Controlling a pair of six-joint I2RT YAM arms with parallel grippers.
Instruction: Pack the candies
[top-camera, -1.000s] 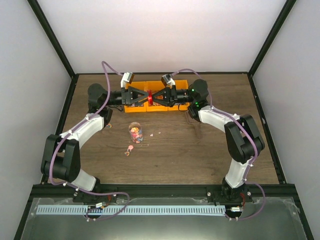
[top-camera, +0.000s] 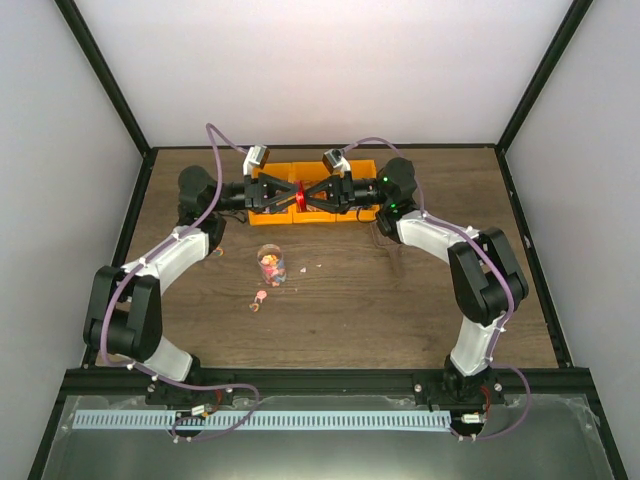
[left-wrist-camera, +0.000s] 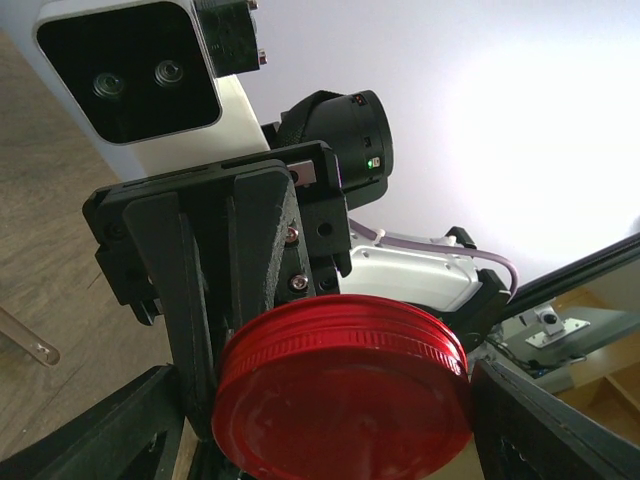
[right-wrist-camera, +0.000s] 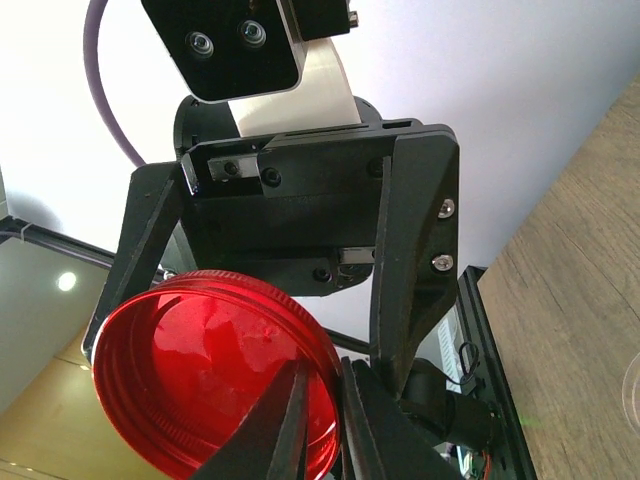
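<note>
A red screw lid (top-camera: 301, 197) hangs between both grippers above the table, in front of the orange bins. In the left wrist view my left gripper is shut on the lid, a finger on either side. The lid's hollow side faces my right gripper, whose fingers stand close together around its rim; whether they pinch it I cannot tell. A clear jar (top-camera: 271, 264) with colourful candies in it stands on the table, its top uncovered. Loose candies (top-camera: 258, 300) lie just in front of it.
Orange bins (top-camera: 270, 219) line the back of the table, partly hidden under the arms. Something clear (top-camera: 388, 257) lies under the right arm, hard to make out. Small bits (top-camera: 304, 269) lie right of the jar. The front and right of the table are free.
The left arm has shifted very slightly since a second ago. The lid stays between the two grippers, and the jar and candies have not moved.
</note>
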